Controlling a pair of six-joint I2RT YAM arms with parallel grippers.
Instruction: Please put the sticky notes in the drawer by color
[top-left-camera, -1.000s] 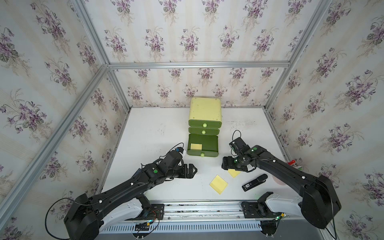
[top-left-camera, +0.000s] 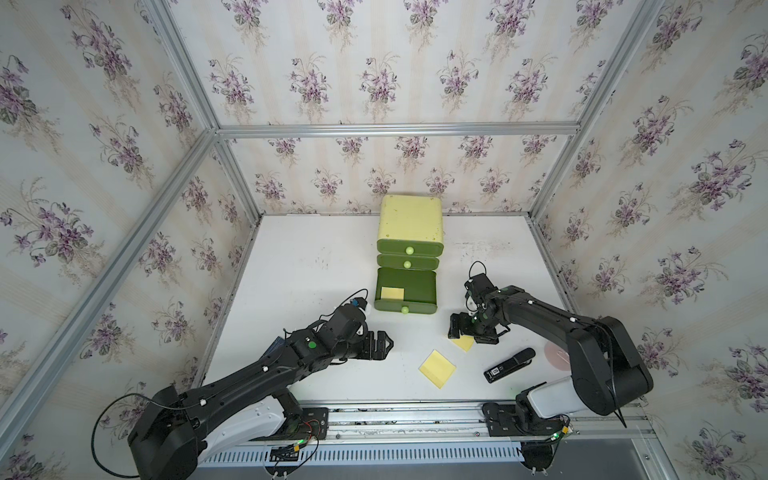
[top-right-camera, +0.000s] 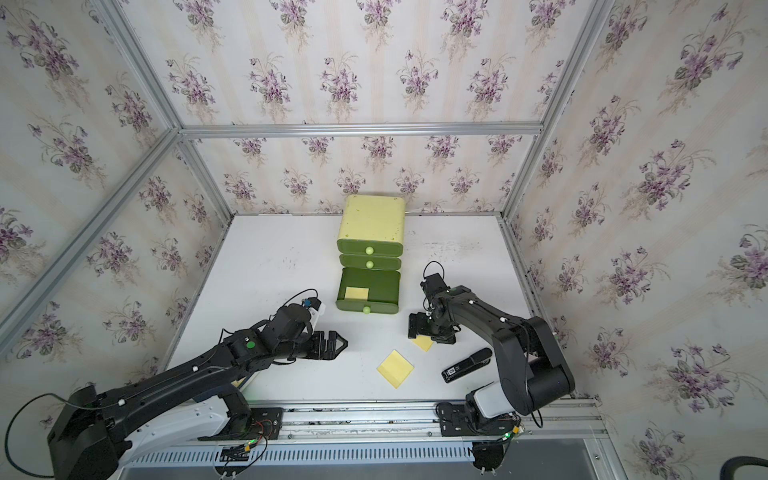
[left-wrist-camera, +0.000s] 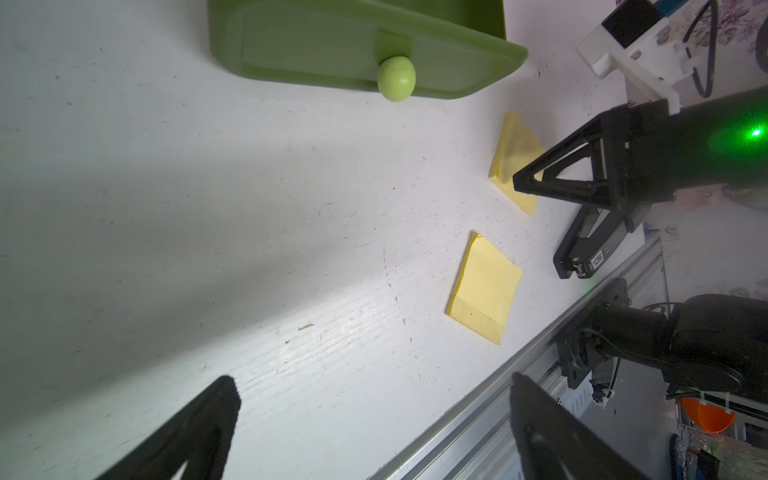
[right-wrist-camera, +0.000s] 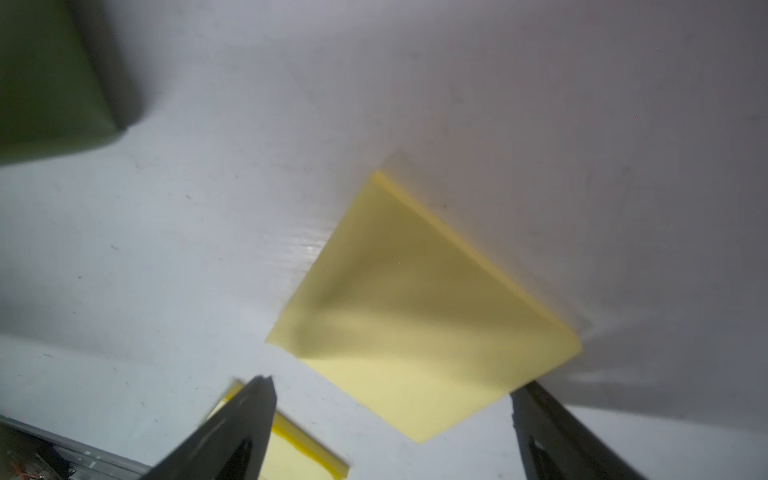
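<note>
A yellow sticky note (right-wrist-camera: 416, 312) lies on the table right of the open green drawer (top-left-camera: 405, 306), with my right gripper (top-left-camera: 468, 325) low over it, fingers apart and nothing clearly held. A second yellow note (top-left-camera: 437, 368) lies nearer the front edge, and a yellow note (top-left-camera: 392, 293) is inside the drawer. My left gripper (top-left-camera: 377, 345) stands open and empty over the table, left of the notes and in front of the drawer.
A green drawer cabinet (top-left-camera: 409, 220) stands at the back middle. A black stapler (top-left-camera: 509, 365) lies front right, near the table edge. The back left of the table is clear.
The right arm has shifted slightly, its gripper now a little further right over the note. My left arm is nearly unchanged.
</note>
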